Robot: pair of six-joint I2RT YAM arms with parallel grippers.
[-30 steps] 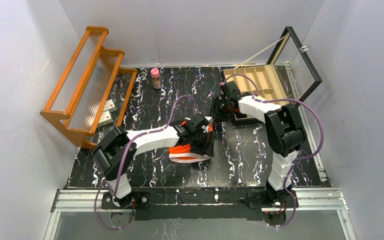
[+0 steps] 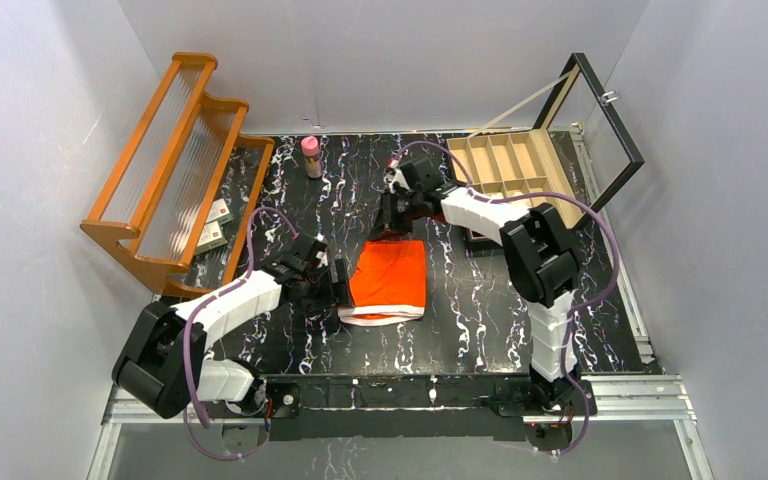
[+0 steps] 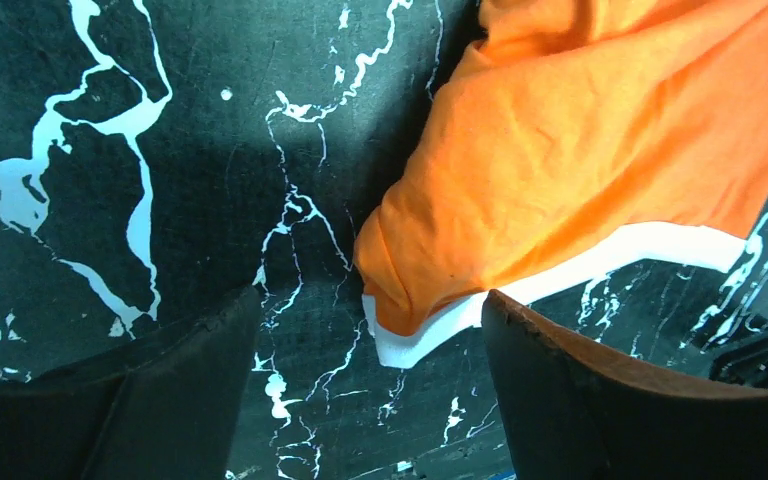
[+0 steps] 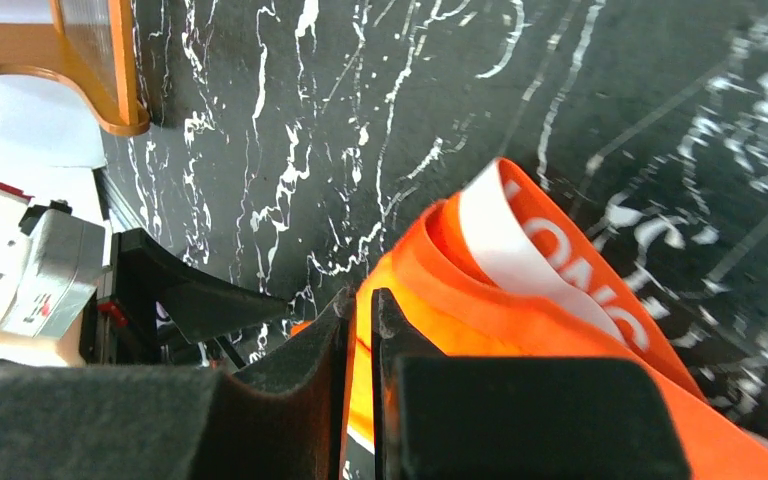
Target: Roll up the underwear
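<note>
The orange underwear point(image 2: 392, 273) lies folded on the dark marbled table, its white-trimmed edge towards the front. At its left side stands my left gripper point(image 2: 341, 283). The left wrist view has that gripper open, with a white-edged corner of the underwear point(image 3: 520, 190) by its right finger. My right gripper point(image 2: 390, 222) is over the back edge of the cloth. In the right wrist view, its fingertips point(image 4: 394, 310) are close together, a narrow gap between them, at the orange fabric point(image 4: 480, 320) with a lettered waistband. Whether cloth is pinched there is unclear.
A pink-capped jar point(image 2: 311, 158) stands at the back. To the left is a wooden shelf point(image 2: 175, 180); at the back right, a compartmented box point(image 2: 510, 165) with its lid raised. The table right of the underwear is bare.
My left gripper has moved left off the cloth, from its right side to its left edge. The right gripper has come left from beside the box to the back edge of the underwear.
</note>
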